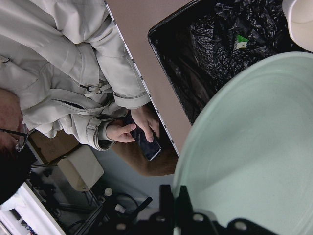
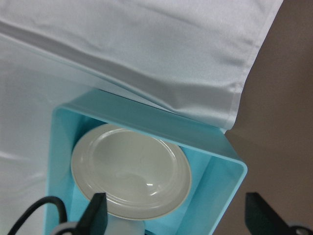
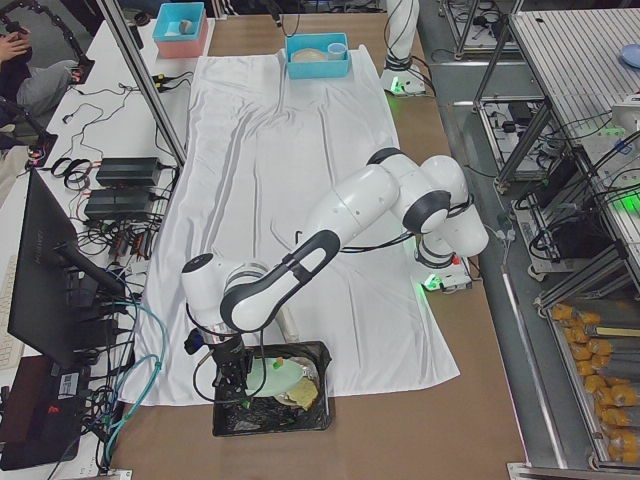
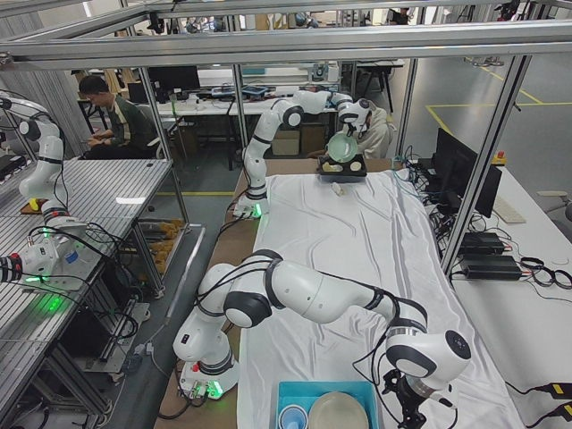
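My left gripper is shut on the rim of a pale green plate (image 1: 249,142), held tilted over the black bag-lined bin (image 3: 230,425). A white cup (image 1: 301,22) shows beside it; yellow and silvery items lie in the bin in the camera left view. My right gripper is open above a blue bin (image 2: 220,147) holding a cream plate (image 2: 131,166); a cup also sits there in the camera right view.
A white cloth (image 3: 280,170) covers the table's middle, largely clear. A person in a pale jacket (image 1: 58,73) sits just beyond the table edge near my left gripper.
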